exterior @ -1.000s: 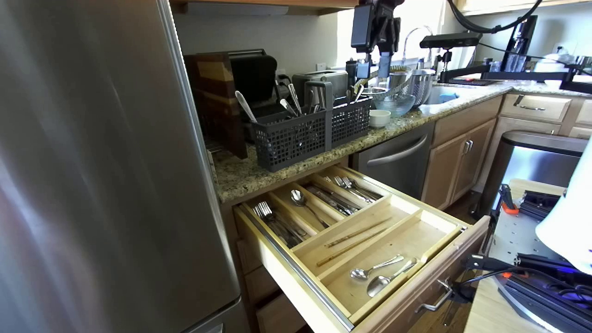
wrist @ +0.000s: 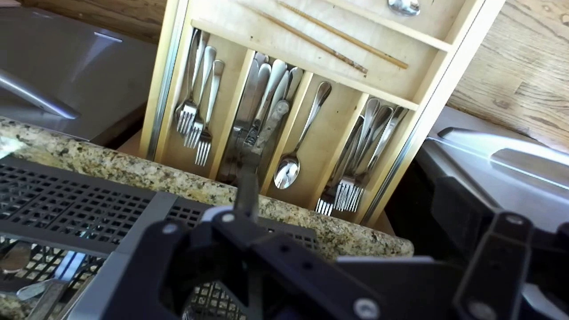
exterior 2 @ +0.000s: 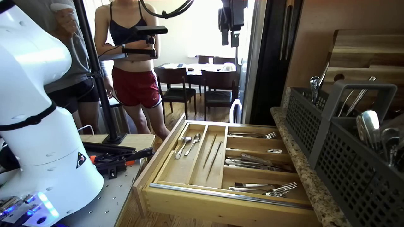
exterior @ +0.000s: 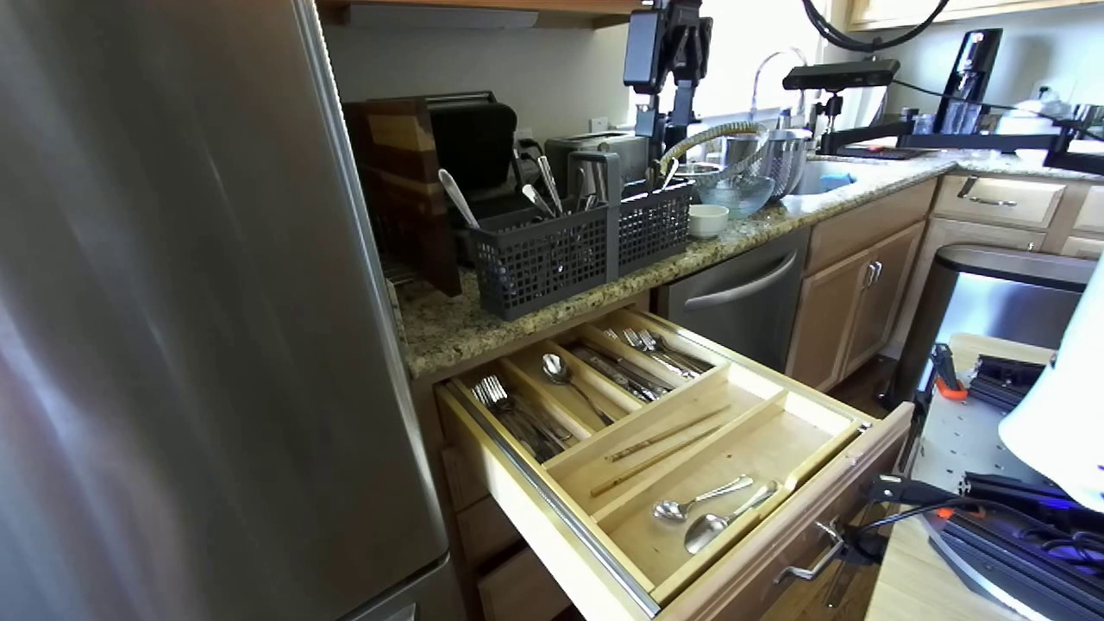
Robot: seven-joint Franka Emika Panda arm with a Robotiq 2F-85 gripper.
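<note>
High above the counter, my gripper hangs pointing down, open and empty. In exterior view 2 the gripper shows a gap between its two fingers. A dark grey perforated basket with upright cutlery stands on the counter; in the wrist view the basket is at lower left, partly behind the gripper. Below the counter edge is a pulled-out wooden drawer. Its back compartments hold forks, knives, a single spoon and more forks. Two chopsticks lie farther forward.
Two spoons lie in the drawer's front section. A white bowl and a glass bowl stand beside the basket. The fridge flanks the drawer. Two people stand behind the robot's table.
In exterior view 1 my gripper has shifted left, toward the space above the basket. The drawer, basket and cutlery look the same.
</note>
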